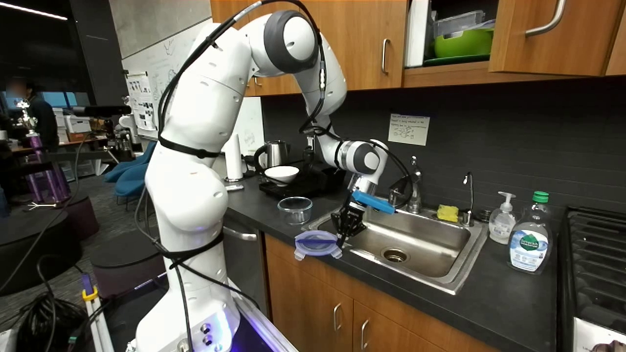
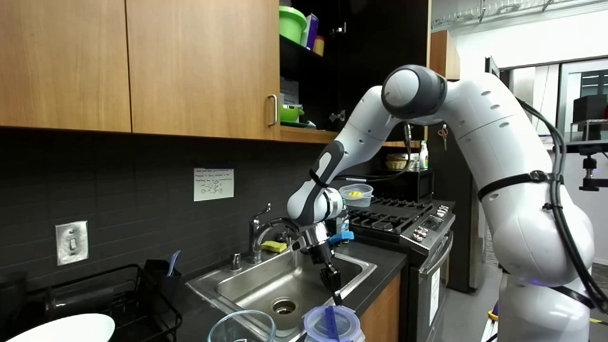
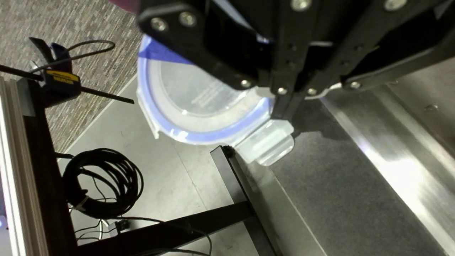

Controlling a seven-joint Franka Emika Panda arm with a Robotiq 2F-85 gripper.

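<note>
A round clear lid with a blue ring (image 1: 317, 242) lies at the counter's front edge and reaches out over it. In the wrist view the lid (image 3: 204, 98) has a clear side flap at its near right, and floor shows past it. My gripper is shut, its fingertips right at the lid's edge beside that flap. Nothing shows between the fingers; whether they touch the lid is hard to tell. From the second exterior view, the gripper (image 2: 338, 299) points down just behind the lid (image 2: 331, 325). The glass bowl (image 1: 295, 210) stands on the counter, apart from the lid.
The steel sink (image 1: 411, 240) lies right behind the gripper, its faucet (image 1: 415, 187) at the back. Soap bottles (image 1: 529, 237) and the stove (image 1: 592, 258) are to the right. A white bowl (image 1: 281, 173) sits by the dish rack. Cabinets (image 2: 199, 62) hang overhead.
</note>
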